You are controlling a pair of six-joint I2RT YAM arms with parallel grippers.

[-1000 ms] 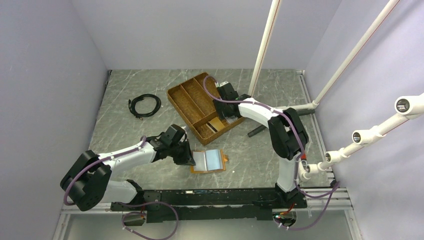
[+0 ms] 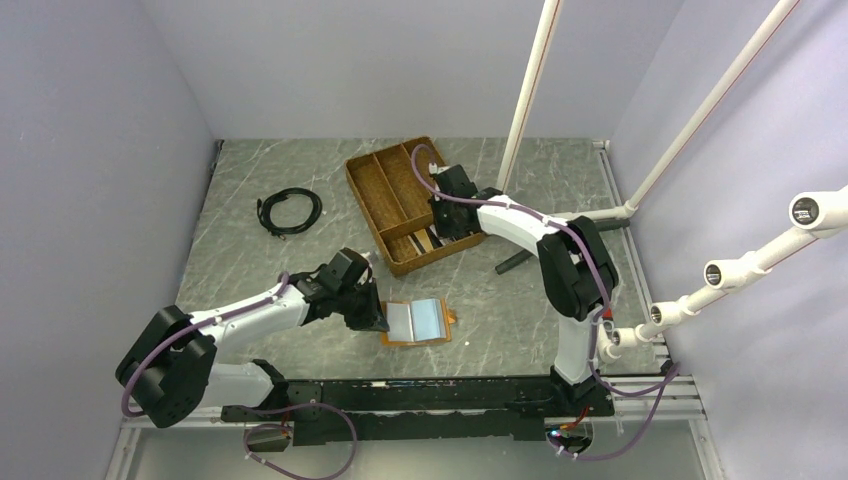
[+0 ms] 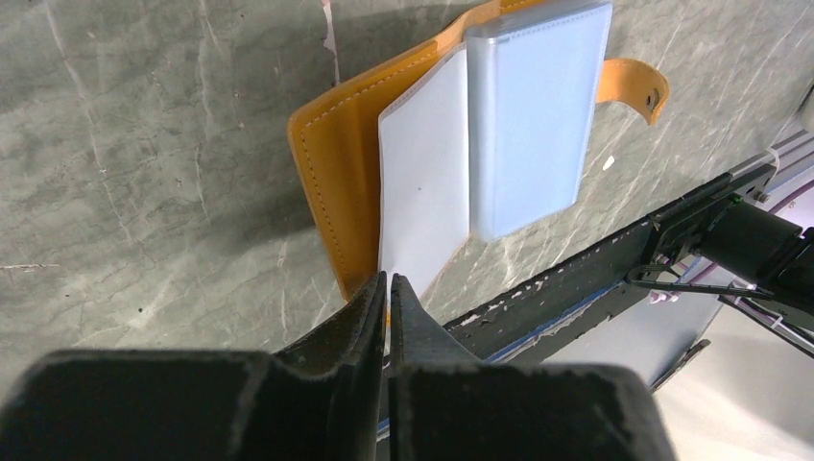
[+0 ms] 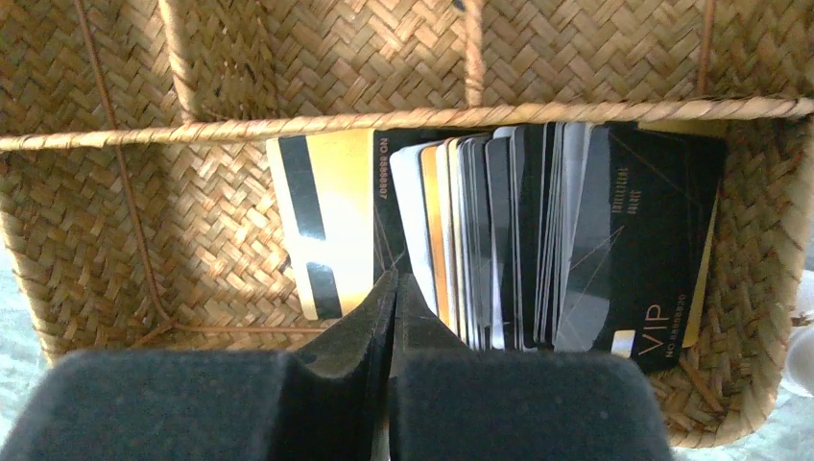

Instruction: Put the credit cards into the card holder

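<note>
The open tan card holder (image 2: pixel 445 335) (image 3: pixel 336 192), with clear sleeves, lies on the table. My left gripper (image 2: pixel 372 322) is at its sleeve edge, fingertips close together; whether they grip anything is unclear. In the right wrist view, a packed row of cards (image 4: pixel 499 221) stands between flat-lying gold-and-black (image 4: pixel 336 230) and black VIP (image 4: pixel 643 230) cards in a woven basket compartment. My right gripper (image 2: pixel 445 230) is shut over them, nothing visible between its fingers.
The divided basket (image 2: pixel 375 215) (image 4: pixel 785 288) is at the back centre. A coiled black cable (image 2: pixel 264 215) lies left of it, and a dark bar (image 2: pixel 512 262) to its right. Bare table surrounds the holder on the right.
The basket has shifted right and slightly up in the top view, and the right gripper has moved slightly. Its fingers closed at the cards in the basket but caught none of them. The left arm has shifted very little.
</note>
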